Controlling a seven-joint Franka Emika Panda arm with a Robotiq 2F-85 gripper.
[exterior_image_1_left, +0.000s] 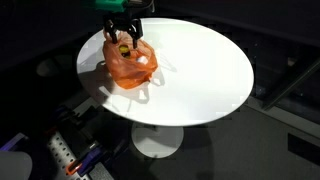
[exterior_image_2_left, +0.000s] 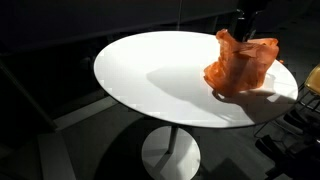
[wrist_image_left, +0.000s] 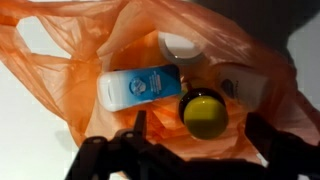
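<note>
An orange plastic bag (exterior_image_1_left: 128, 70) stands with its mouth up on the round white table (exterior_image_2_left: 160, 75). In the wrist view, a yellow-capped bottle (wrist_image_left: 205, 117) shows end-on inside the bag, below the gap between my fingers. Beside it lies a white bottle with a blue label (wrist_image_left: 138, 87), and a round white item (wrist_image_left: 180, 47) sits above that. My gripper is open over the bag's mouth, its two fingers apart on either side of the yellow cap. The bottle's lower part is hidden.
Another pale item (wrist_image_left: 242, 83) lies partly behind the orange film, to the right of the yellow cap. The bag is near one edge of the table, and the rest of the tabletop is bare.
</note>
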